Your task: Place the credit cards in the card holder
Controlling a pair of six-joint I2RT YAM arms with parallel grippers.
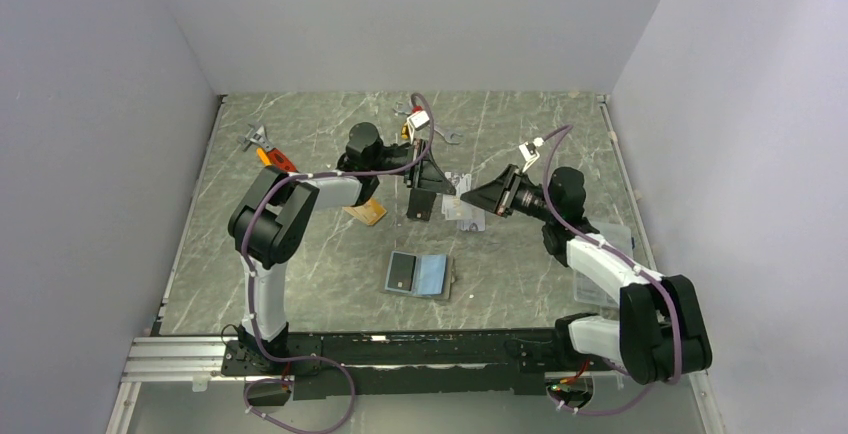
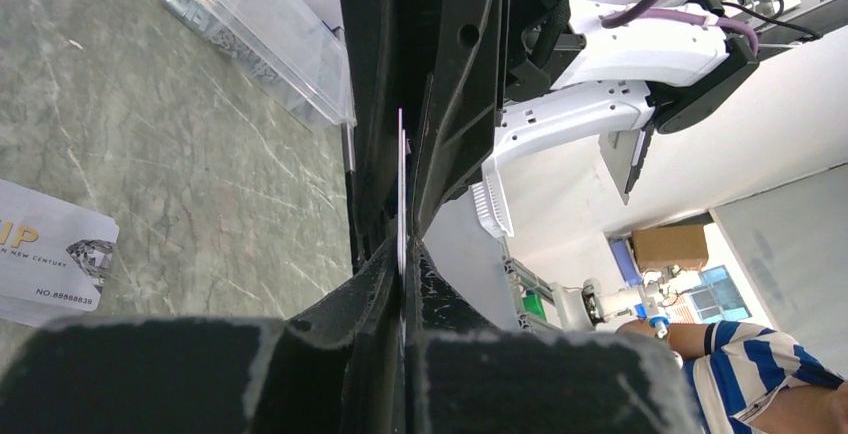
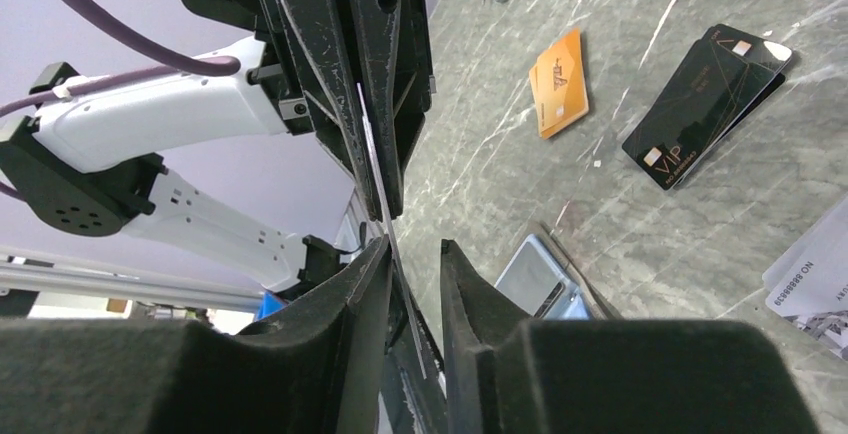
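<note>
My left gripper point(image 1: 444, 188) is shut on a thin card point(image 2: 401, 184), seen edge-on in both wrist views. My right gripper faces it, fingers parted around the card's lower part. White VIP cards point(image 2: 45, 244) lie on the table below, near black VIP cards point(image 3: 705, 104) and gold cards point(image 3: 558, 84). The open card holder point(image 1: 430, 274), with a black left side and blue right side, lies at the front middle.
Wrenches and tools point(image 1: 278, 160) lie at the back and left. A clear plastic box point(image 1: 600, 284) stands at the right edge. The marble table is clear around the holder.
</note>
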